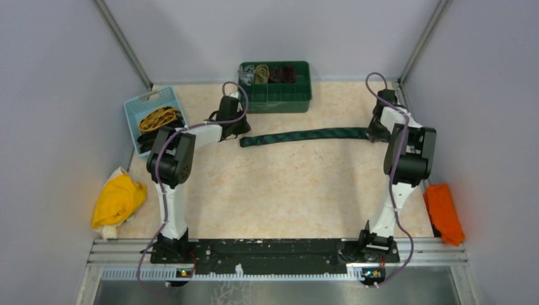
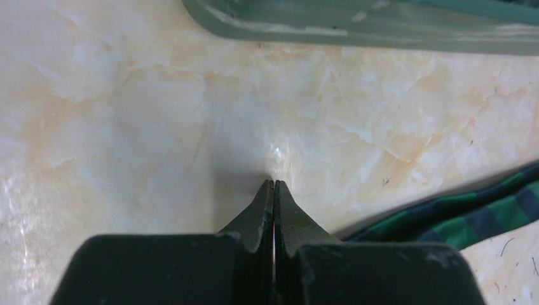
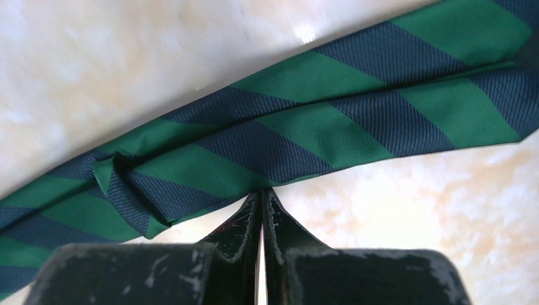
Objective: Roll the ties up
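A long green tie point(image 1: 305, 135) with navy stripes stretches almost straight across the middle of the table, its right part under the right arm. In the right wrist view, a folded end of the tie point(image 3: 305, 143) lies over another layer of it. My right gripper is shut, tips at the folded layer's lower edge; no cloth shows between the fingers. My left gripper is shut and empty, just above the tie's left end, with bare table beyond its tips. The green divided box point(image 1: 276, 107) stands behind the tie.
Several rolled ties point(image 1: 261, 74) sit in the box's back row, its rightmost compartment empty; the front compartments look empty too. At left is a blue basket point(image 1: 131, 114) with more ties. A yellow cloth point(image 1: 119, 199) and an orange cloth point(image 1: 445, 213) lie at the sides. The front table area is clear.
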